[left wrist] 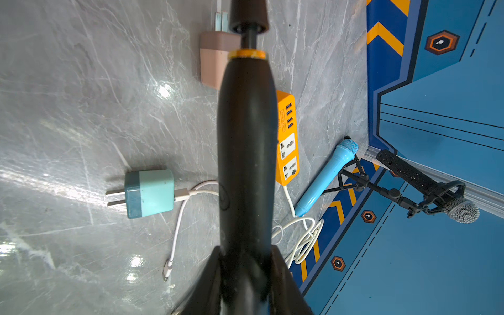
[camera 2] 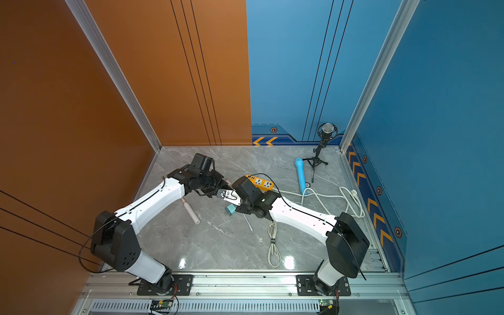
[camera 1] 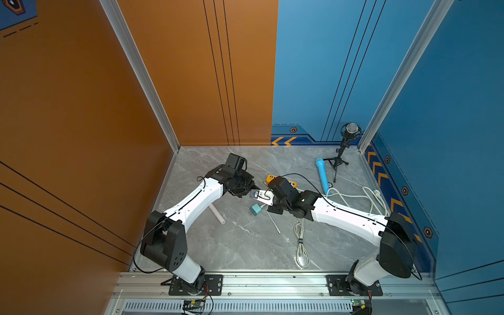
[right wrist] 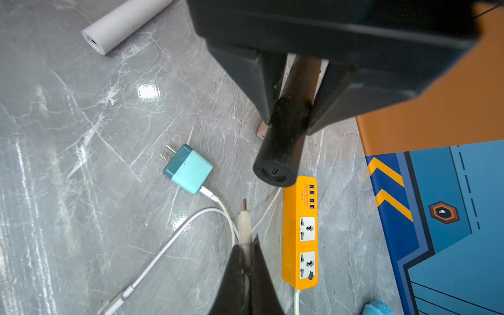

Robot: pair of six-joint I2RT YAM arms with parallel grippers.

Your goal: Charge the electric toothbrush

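My left gripper is shut on a black electric toothbrush, whose round base with a small port faces the right wrist view (right wrist: 274, 169). My right gripper is shut on a white cable plug (right wrist: 244, 225) with a thin tip, pointing toward that port, slightly apart from it in that view. Both grippers meet over the middle of the table. Below lie a teal charger (right wrist: 186, 169) with a white cable attached, a pink charger (left wrist: 209, 60) and an orange power strip (right wrist: 294, 236).
A pale cylinder (camera 1: 216, 213) lies left of centre. A blue microphone (camera 1: 322, 174) and a microphone on a stand (camera 1: 346, 137) stand or lie at the back right. Coiled white cable (camera 1: 300, 244) lies at the front middle; the front left table is clear.
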